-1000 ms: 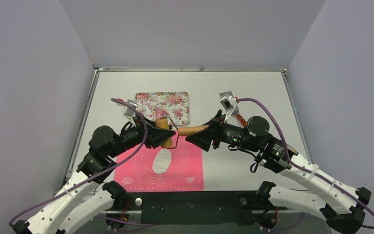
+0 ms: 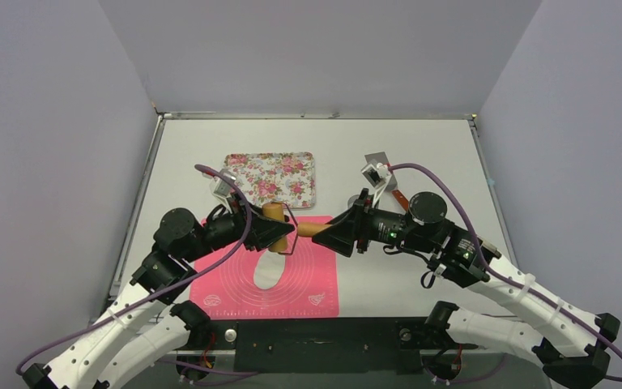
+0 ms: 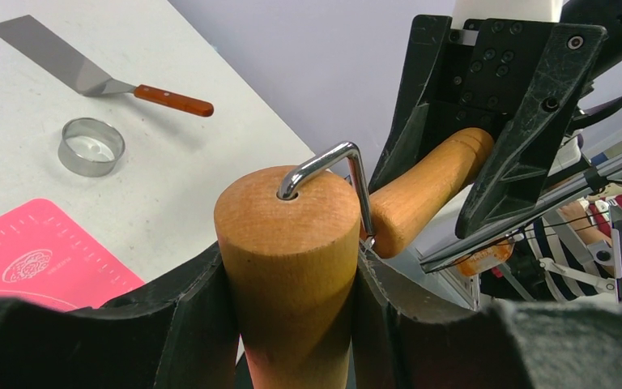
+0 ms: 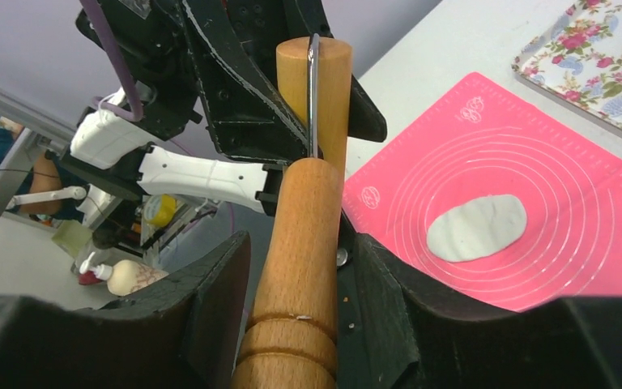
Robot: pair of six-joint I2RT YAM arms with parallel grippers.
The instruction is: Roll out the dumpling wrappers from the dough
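Observation:
A wooden rolling pin with a steel frame is raised above the pink mat (image 2: 219, 296). Its roller (image 3: 283, 284) sits upright between the fingers of my left gripper (image 2: 279, 231), which look closed around it. The horizontal wooden handle (image 4: 300, 235) lies between the fingers of my right gripper (image 2: 332, 235); whether they press on it is hard to tell. A flattened white oval of dough (image 4: 475, 228) lies on the mat's rings.
A floral tray (image 2: 269, 166) lies behind the mat. A metal spatula with a wooden handle (image 3: 172, 100) and a steel ring cutter (image 3: 91, 162) lie at the back right. The table's right part is mostly clear.
My left gripper and the roller have moved slightly toward the front and right. My right gripper has shifted a little along the handle.

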